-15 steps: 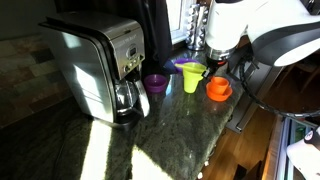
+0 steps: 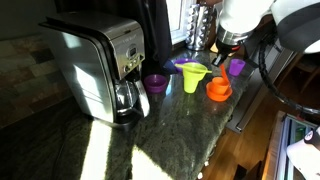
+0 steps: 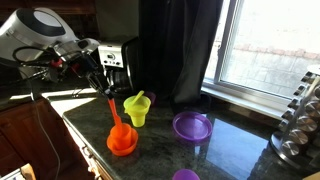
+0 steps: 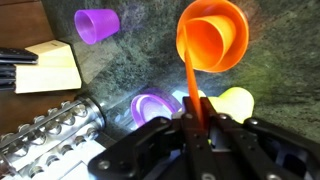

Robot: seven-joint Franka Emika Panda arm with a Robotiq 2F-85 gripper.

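My gripper is shut on a long orange utensil [image 4: 190, 75]. In the wrist view the utensil reaches from the fingers toward an orange cup [image 4: 207, 40], which sits with an orange bowl [image 4: 236, 22]. From the second exterior view, the gripper [image 3: 107, 93] is above the orange bowl [image 3: 122, 146], with the utensil slanting down to it. Whether the lower end is inside the cup or just in front of it, I cannot tell. A yellow-green cup [image 3: 137, 110] stands behind the bowl, a yellow utensil leaning in it.
A purple plate [image 3: 192, 126] and a purple cup [image 3: 186, 174] are on the dark counter. A coffee maker [image 2: 105, 70] stands at the left in the first exterior view. A metal spice rack [image 3: 298, 130] is by the window.
The gripper has risen and shifted right in the first exterior view. More of the orange utensil now shows above the orange bowl.
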